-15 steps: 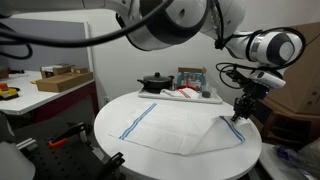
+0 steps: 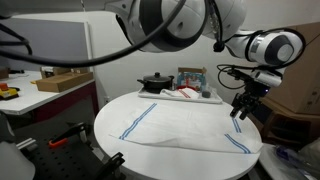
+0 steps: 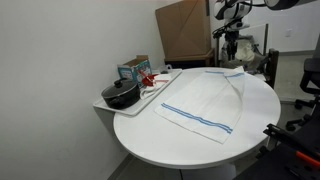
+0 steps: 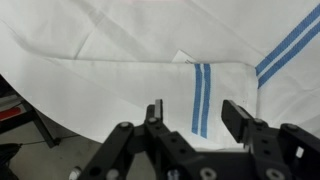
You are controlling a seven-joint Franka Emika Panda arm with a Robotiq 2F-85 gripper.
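Observation:
A white cloth with blue stripes [image 2: 170,124] lies spread over the round white table. Around its near right corner the blue stripe [image 4: 202,97] runs at a different angle from the stripe [image 4: 290,45] further right, with a crease between them. My gripper [image 2: 240,113] is above the table's right side, over that end of the cloth. In the wrist view, the fingers [image 4: 155,112] stand apart with nothing seen gripped between them; the cloth shows beyond the gap. The gripper is open.
A black pot [image 3: 121,94] sits on a white tray [image 3: 140,106] at the table's back edge, with a box [image 3: 133,68] and small items near it. Bare white tabletop [image 3: 155,132] surrounds the cloth. The table's rounded edge lies close to the gripper.
The cloth's right corner, earlier lifted at the gripper and drawn outward to the right, now lies down on the table. The gripper stands apart from it, with its fingers spread.

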